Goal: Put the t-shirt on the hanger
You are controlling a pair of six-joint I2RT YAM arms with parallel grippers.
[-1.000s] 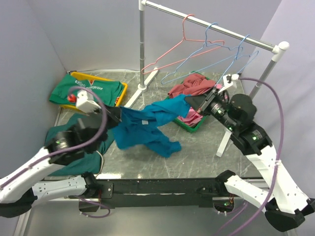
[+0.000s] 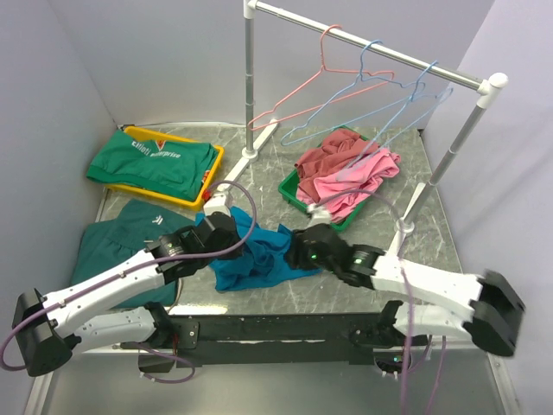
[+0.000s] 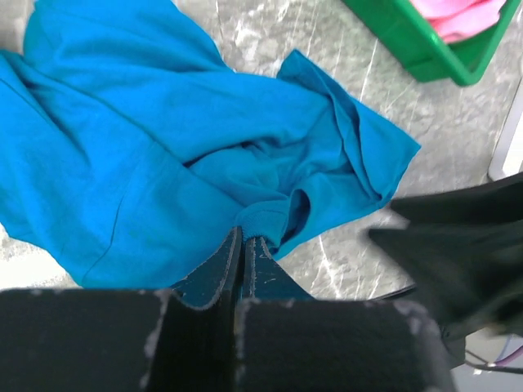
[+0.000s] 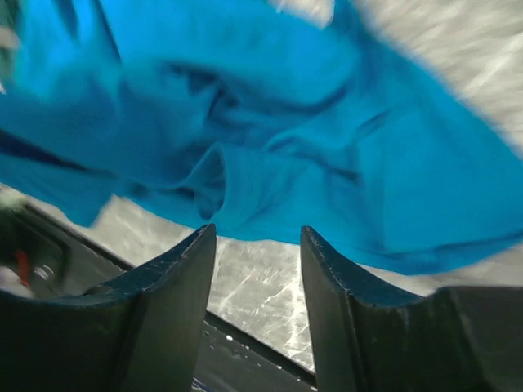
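The blue t-shirt (image 2: 261,270) lies crumpled on the marble table. My left gripper is shut on a fold near its lower edge, seen pinched between the fingertips in the left wrist view. My right gripper hangs over the shirt's near edge with its fingers part open, nothing visible between them; in the top view it is at the shirt's right side. Red and blue hangers (image 2: 292,93) hang on the metal rail (image 2: 285,15) behind.
A green basket (image 2: 289,190) with pink cloths sits back right, a yellow tray (image 2: 212,169) with green shirts back left. A dark green cloth (image 2: 108,251) lies at the left. The rack's feet stand on the table.
The stretched shirt has been lowered onto the table. My right gripper has let go of it and moved down and leftward to its near right part.
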